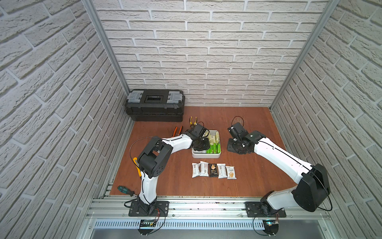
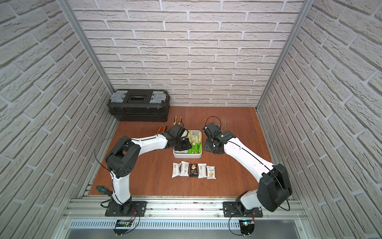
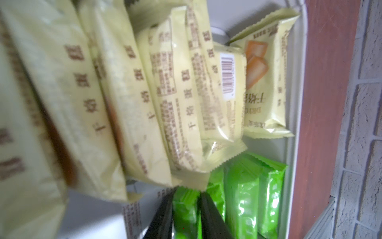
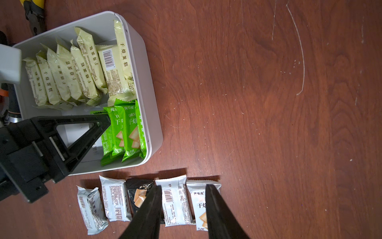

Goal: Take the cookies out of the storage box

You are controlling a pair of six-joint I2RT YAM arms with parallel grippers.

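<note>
The white storage box (image 4: 152, 131) holds a row of cream cookie packs (image 4: 51, 77) at the back and green packs (image 4: 130, 127) at the front. My left gripper is down in the box, fingertips on either side of a green pack's end; whether it grips it is unclear. My right gripper hangs open to the right of the box, empty, as far as shows. Several white packs (image 4: 174, 199) and a black pack (image 4: 136, 187) lie in a row on the table in front of the box.
A black toolbox (image 1: 154, 106) stands at the back left. Pliers (image 1: 193, 119) and orange-handled tools (image 1: 175, 129) lie behind and left of the box, a screwdriver (image 1: 123, 189) at the front left. The table (image 4: 258, 119) is clear to the right.
</note>
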